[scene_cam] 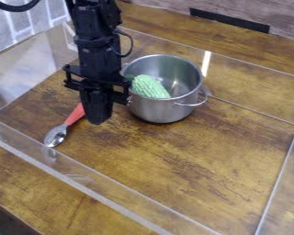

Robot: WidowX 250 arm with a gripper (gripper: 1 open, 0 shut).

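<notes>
My black gripper [96, 108] hangs at the upper left over the wooden table, its fingers pointing down and shut, with nothing visible between them. Just left of and behind it lies a spoon with a red handle [74, 115] and a metal bowl end [56, 135], partly hidden by the gripper. To the right stands a steel pot [175, 75] with a light green object [150, 86] inside.
Clear plastic walls [63, 184] border the table on the left, front and right. The wooden tabletop [198, 170] is otherwise bare across the middle and right.
</notes>
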